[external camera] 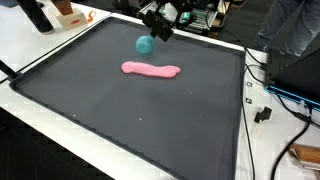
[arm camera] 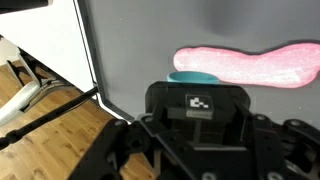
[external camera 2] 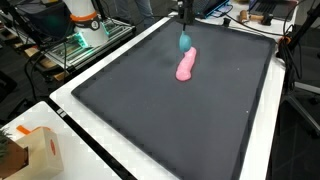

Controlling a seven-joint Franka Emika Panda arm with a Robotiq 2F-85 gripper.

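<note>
A rounded light-blue object (external camera: 145, 45) hangs from my gripper (external camera: 150, 33), which is shut on it, at the far side of the dark board. In the second exterior view the blue object (external camera 2: 185, 42) appears below the dark gripper (external camera 2: 184, 27), just beyond the pink piece. Only a blue edge (arm camera: 194, 77) shows past the gripper's black body in the wrist view; the fingers are hidden there. A long pink piece with rounded ends (external camera: 150, 69) lies on the board, apart from the gripper. Whether the blue object touches the board I cannot tell.
The dark board (external camera: 130, 110) is bare across its near and middle parts, with a pale border around it. Cables (external camera: 285, 92) run along its right side. Beyond the border the floor holds other equipment.
</note>
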